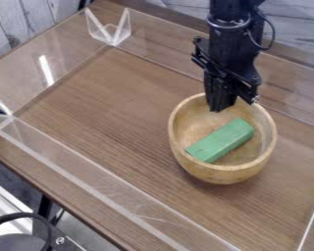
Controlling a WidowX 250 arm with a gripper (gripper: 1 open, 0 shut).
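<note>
A light wooden bowl (226, 169) sits on the wooden table at the right of centre, with a green rectangular block (222, 141) lying inside it. The black robot gripper (218, 101) hangs over the bowl's back part, its tips pointing down, above and behind the block. It appears shut, with nothing visible between its fingers.
A small clear plastic V-shaped piece (109, 29) stands at the back left. The table (81, 127) is clear to the left of the bowl. Cables and dark equipment show at the lower left edge.
</note>
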